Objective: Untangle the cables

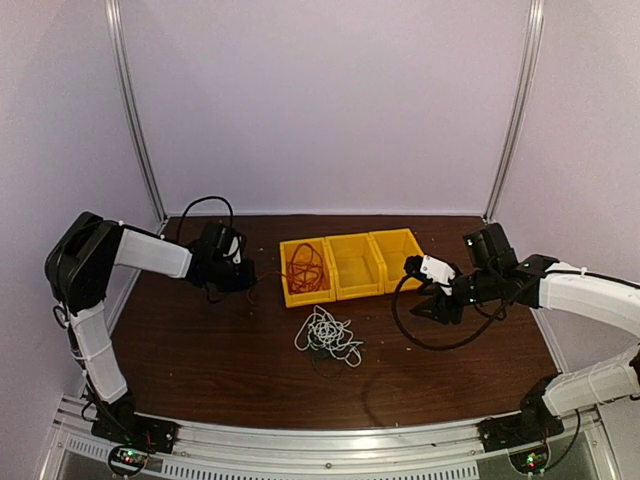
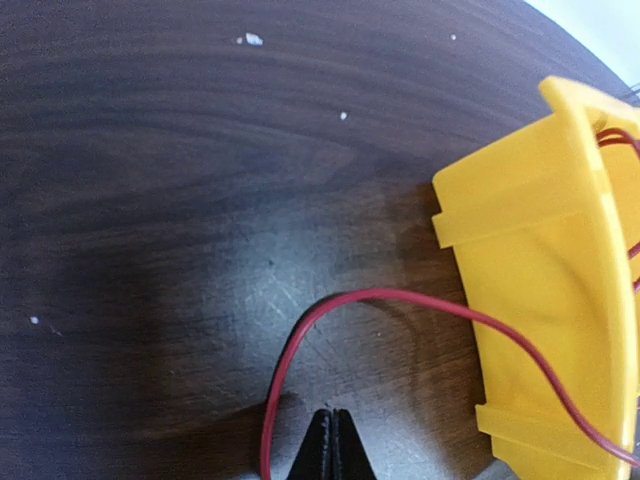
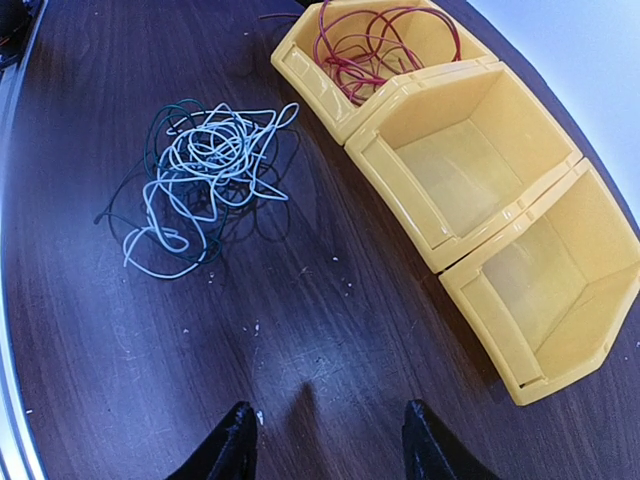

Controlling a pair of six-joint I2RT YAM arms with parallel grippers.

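Observation:
A red cable (image 1: 305, 269) lies coiled in the leftmost yellow compartment, and its loose end arches out over the wall onto the table. In the left wrist view that red strand (image 2: 375, 294) bends down to the left of my left gripper, whose fingers are together with nothing between them. A white cable (image 1: 328, 334) lies in a tangled heap before the bins, with a dark green cable (image 3: 151, 150) mixed into it. My right gripper hangs open and empty over the table, right of that heap.
Three joined yellow bins (image 1: 357, 265) stand toward the back; the middle compartment (image 3: 460, 180) and right compartment (image 3: 545, 275) are empty. Dark bare table (image 1: 230, 370) lies free at the front left.

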